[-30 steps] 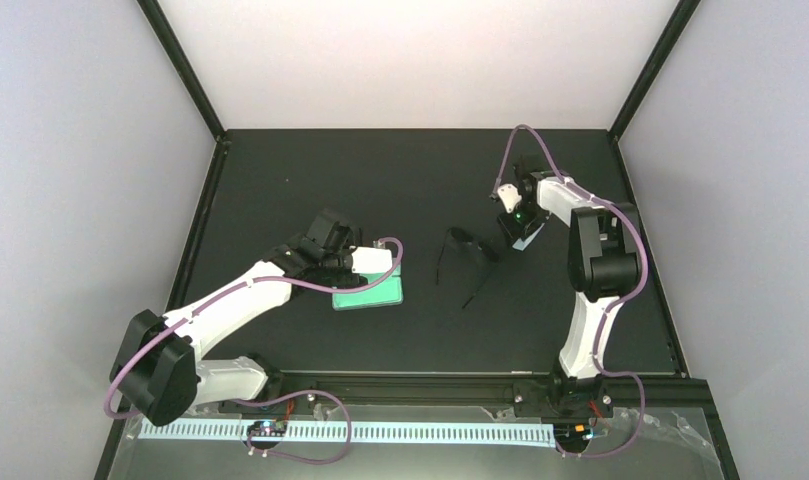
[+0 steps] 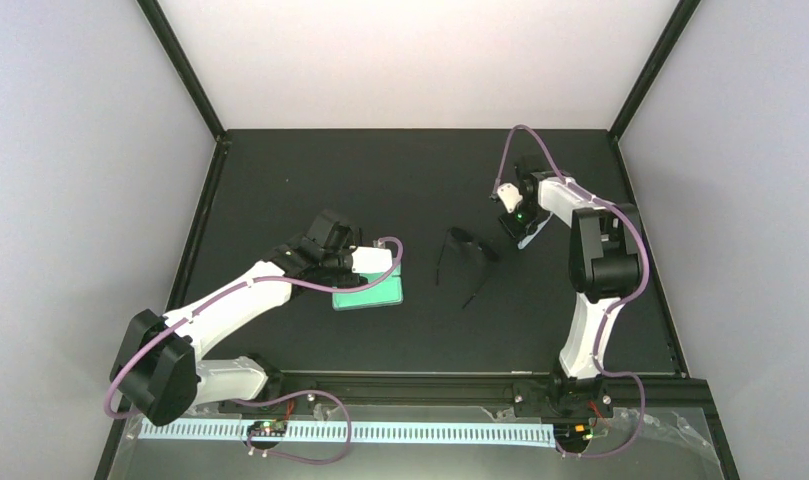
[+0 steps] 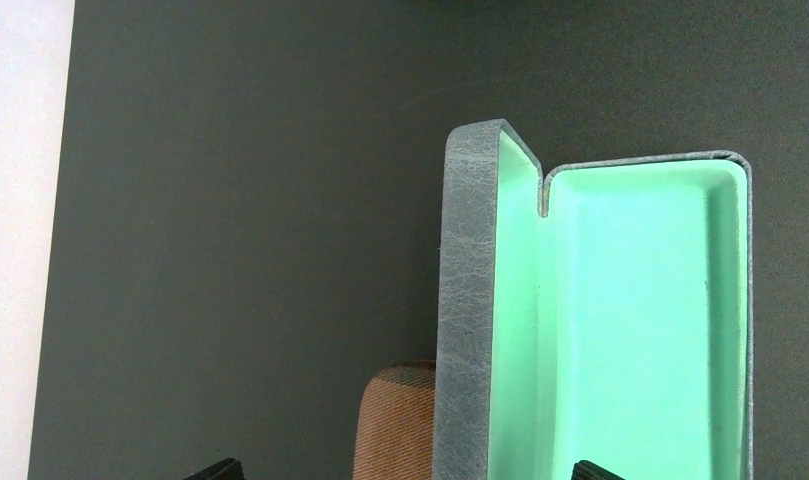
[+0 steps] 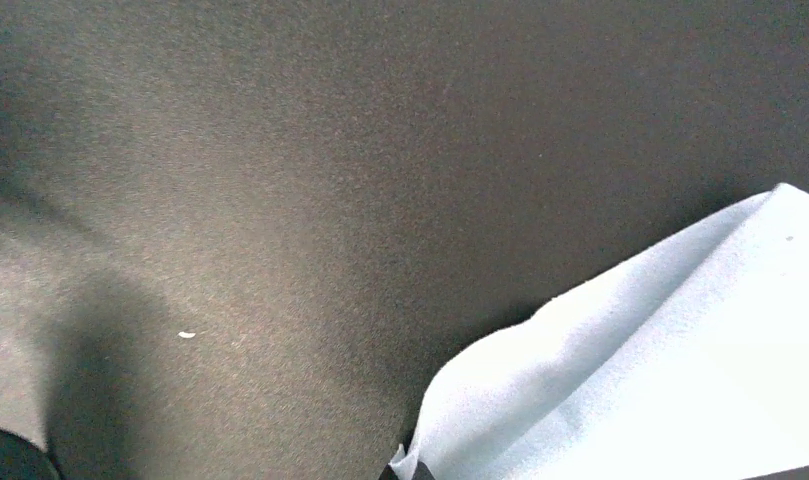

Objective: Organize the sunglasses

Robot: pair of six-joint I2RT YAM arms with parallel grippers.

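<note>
Dark sunglasses lie unfolded on the black mat at centre right. The open case, mint inside with grey outside, sits left of them, partly under my left arm. My left gripper is over the case's left side, fingertips parted at the frame's bottom edge, nothing seen held. My right gripper is shut at the edge of a white cloth, right of the sunglasses; its fingers are mostly hidden, and the cloth's corner appears to be between them.
A brown object lies against the case's left side. The mat is clear at the back; pale walls bound it on the sides and back.
A little more of the white cloth shows beside my right gripper in the top view. The left arm looks unchanged.
</note>
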